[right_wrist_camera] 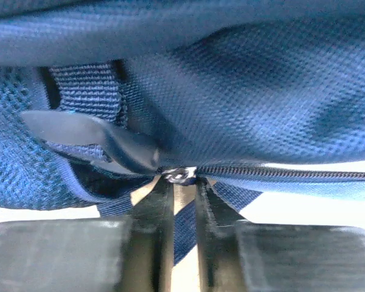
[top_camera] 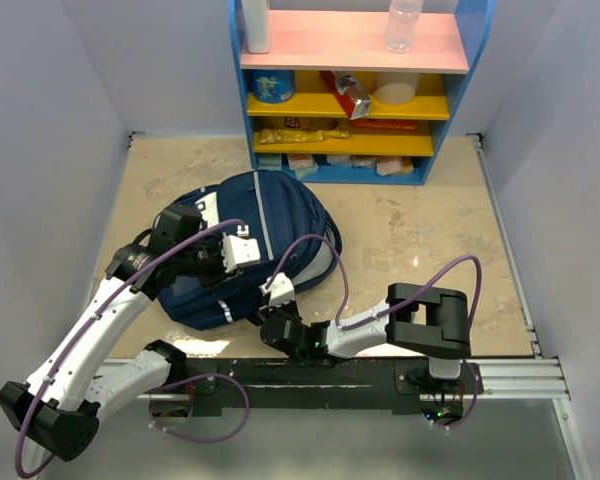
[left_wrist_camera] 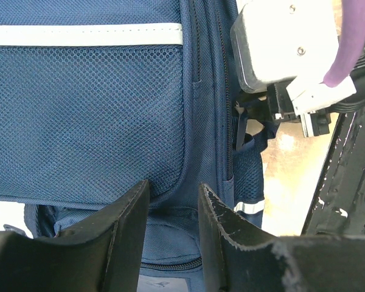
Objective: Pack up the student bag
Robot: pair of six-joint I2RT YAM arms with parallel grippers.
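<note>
A dark blue student bag (top_camera: 276, 215) with pale stripes lies on its side at the left of the table. In the left wrist view, my left gripper stands partly open over the bag's cloth, with nothing visibly gripped. Its fingers (left_wrist_camera: 134, 216) lie close to a folded edge of the fabric. At the bag's near side, my right gripper has its fingertips a narrow gap apart. A metal zipper slider (right_wrist_camera: 181, 175) shows right at those tips, at the end of a dark zipper (right_wrist_camera: 292, 173). Whether the fingers touch it is unclear.
Behind the bag stands a blue-sided shelf (top_camera: 360, 40) with yellow boards, holding a clear bottle (top_camera: 403, 25), a blue tub (top_camera: 273, 86), a red box (top_camera: 347, 93) and a yellow packet (top_camera: 302, 136). The right of the table (top_camera: 420, 225) is bare.
</note>
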